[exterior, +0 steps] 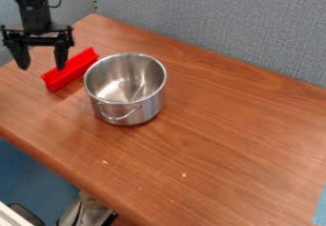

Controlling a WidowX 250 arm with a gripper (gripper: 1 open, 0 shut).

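Note:
My black gripper [40, 51] hangs at the upper left of the camera view, its two fingers spread apart and open, with nothing seen between them. Just right of and below it a red elongated block [69, 70] lies diagonally on the wooden table. A steel pot [125, 101] with a wire handle stands on the table beside the block, to its right.
The wooden table [223, 134] is clear to the right and in front of the pot. Grey padded walls [230, 15] rise behind it, and its left edge drops off near the lower left.

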